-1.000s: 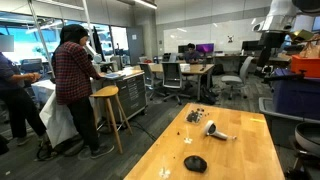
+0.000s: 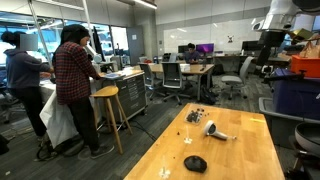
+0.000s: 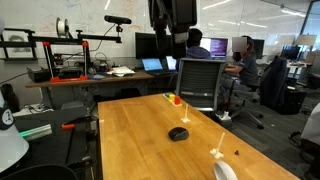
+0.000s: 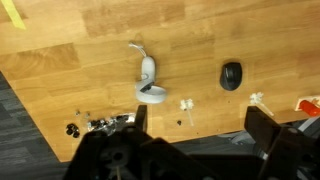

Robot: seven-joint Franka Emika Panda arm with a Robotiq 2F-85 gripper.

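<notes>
My gripper is open high over the wooden table (image 4: 200,60), with nothing between its fingers. In the wrist view a white and grey handheld device (image 4: 149,78) with a cord lies left of centre, a white ring-like part (image 4: 152,96) at its lower end. A black mouse-like object (image 4: 231,76) rests to the right. Between and beside them are small white pieces (image 4: 187,105). In exterior view 1 the device (image 2: 212,131) and the black object (image 2: 195,162) lie apart on the tabletop.
Near the table edge in the wrist view are several small dark items (image 4: 73,130) and a metallic strip (image 4: 105,123). A red item (image 4: 308,107) sits at the far right. Yellow tape (image 4: 13,13) marks the upper left. Much of the table is bare. People stand beyond it.
At the far left of exterior view 1, a person has shifted and now stands more upright, head in view. The arm and the things on the table look unmoved.
</notes>
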